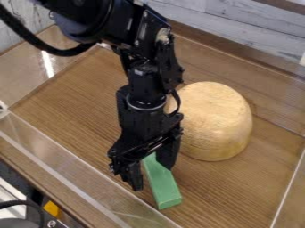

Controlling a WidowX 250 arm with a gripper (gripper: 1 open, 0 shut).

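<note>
My black gripper [145, 151] is low over the wooden floor of the box, open, its fingers at and around the upper part of a green rectangular block [165, 192]. The block lies slanted toward the lower right, its far end hidden by the gripper. A large round tan object [215, 116], like a bread loaf or bowl, sits to the right, just behind the gripper and partly hidden by it.
A clear low rail [74, 183] runs along the near left edge. Bare wooden floor [71, 98] is free to the left and at the lower right. A white plank wall [251, 36] stands at the back.
</note>
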